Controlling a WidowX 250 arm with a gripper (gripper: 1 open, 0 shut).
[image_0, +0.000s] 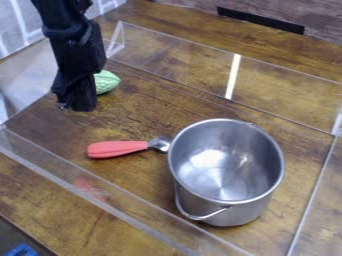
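Note:
My black gripper hangs at the upper left over the wooden board, its fingers close together, with nothing seen between them. Just behind it and to its right lies a pale green striped vegetable-like object, partly hidden by the gripper. A spoon-like utensil with a red handle lies in the middle left, its metal end beside a steel pot that stands at the lower right with its wire handle down.
Clear plastic walls border the work area. The board between the green object and the pot, and toward the back right, is clear.

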